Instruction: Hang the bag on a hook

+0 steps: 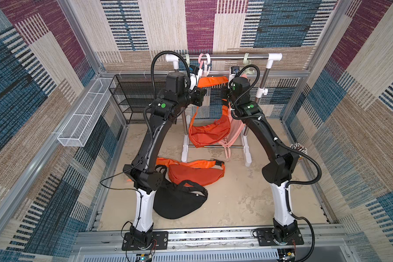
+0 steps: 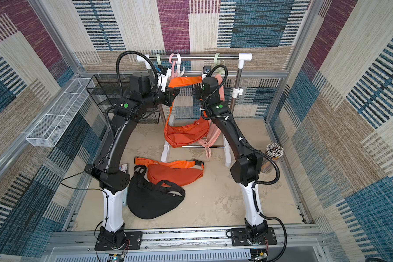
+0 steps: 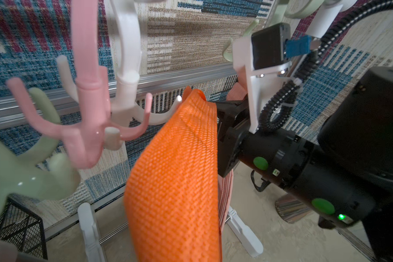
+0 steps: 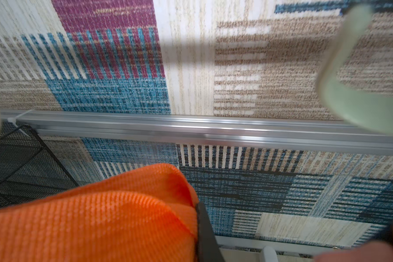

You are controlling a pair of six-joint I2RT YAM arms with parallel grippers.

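The orange bag (image 1: pixel 210 133) hangs in front of the hook rack, its strap (image 1: pixel 213 81) stretched between my two grippers. My left gripper (image 1: pixel 201 92) is shut on one side of the strap; in the left wrist view the strap hides its fingers. The right gripper (image 1: pixel 226 89) is shut on the other side, where the strap (image 4: pixel 96 218) meets a black finger (image 4: pixel 206 235). A pink hook (image 3: pixel 85 113) and a white hook (image 3: pixel 127 74) stand close together, left of the strap in the left wrist view. Whether the strap touches the white hook cannot be told.
Green hooks (image 3: pixel 26 174) flank these on the metal rail (image 1: pixel 231 57). A light pink bag (image 1: pixel 235 131) hangs on the right. On the floor lie another orange bag (image 1: pixel 196 173) and a black bag (image 1: pixel 179 203). Floor to the right is mostly clear.
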